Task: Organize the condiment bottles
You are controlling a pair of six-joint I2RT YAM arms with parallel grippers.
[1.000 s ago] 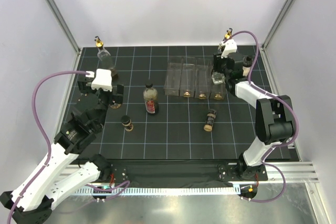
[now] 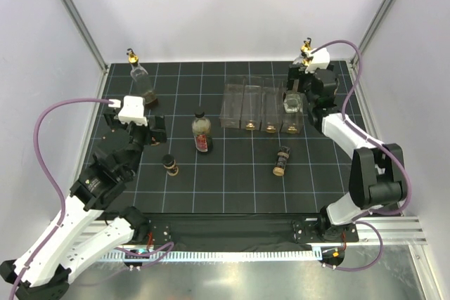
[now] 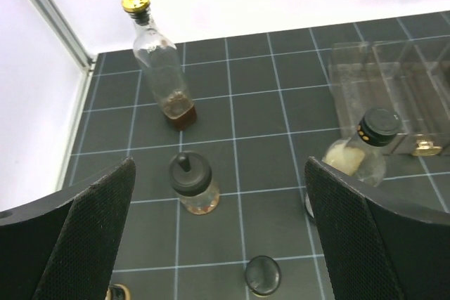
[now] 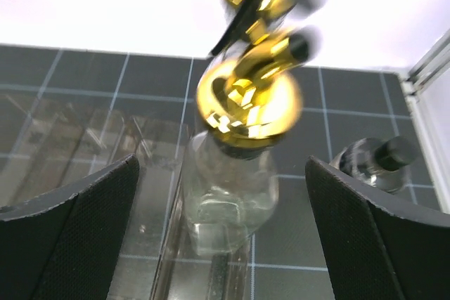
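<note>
A clear oil bottle with a gold spout [image 2: 306, 47] stands upright in the rightmost compartment of the clear organizer [image 2: 232, 107]. In the right wrist view its glass body [image 4: 228, 194] is between the spread fingers of my right gripper, touching neither. A second oil bottle [image 2: 140, 79] stands at the back left. My left gripper is open and empty above a dark-lidded jar [image 3: 193, 173]. A sauce bottle with a red label [image 2: 202, 135] stands left of the organizer. One small jar [image 2: 170, 165] stands at front left; another [image 2: 281, 161] lies in front of the organizer.
Right of the organizer is a dark-capped jar [image 4: 369, 166], hidden by my arm in the top view. The organizer's other compartments look empty. Bare tile [image 2: 235, 184] lies at the front middle. A white wall [image 2: 225, 12] rises behind.
My right gripper has opened from around the oil bottle and drawn up and slightly to the front and right; the bottle stays in its compartment. The left gripper has shifted slightly.
</note>
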